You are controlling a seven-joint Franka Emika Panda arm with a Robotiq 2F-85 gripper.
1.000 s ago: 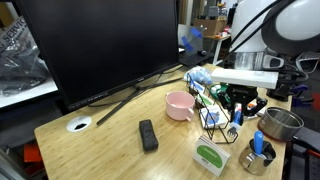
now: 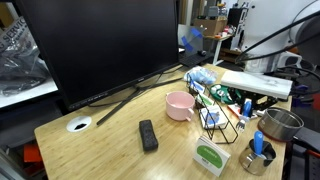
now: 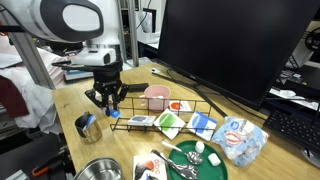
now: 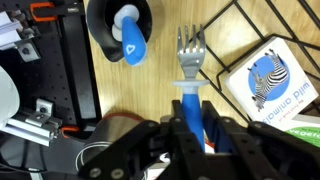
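A fork with a blue handle (image 4: 191,115) is held with its metal tines pointing away from the palm. My gripper is shut on this handle, as the wrist view shows. In exterior view 2 the gripper (image 3: 113,98) hangs above the table between the metal cup (image 3: 87,128) and the wire rack, and the blue handle (image 3: 115,116) shows below the fingers. Exterior view 1 has the fork's blue handle (image 2: 247,107) at the right, near the rack. Another blue-handled utensil (image 4: 133,40) stands in the cup.
The black wire rack (image 3: 133,126) holds several picture cards. Close by are a metal pot (image 3: 101,169), a green plate (image 3: 208,169) with small items and a pink bowl (image 2: 180,104). Bare table (image 2: 100,150) lies left of the remote (image 2: 148,135).
In exterior view 1 my arm and gripper have moved a little to the right, carrying the blue-handled fork. The table items look unmoved.
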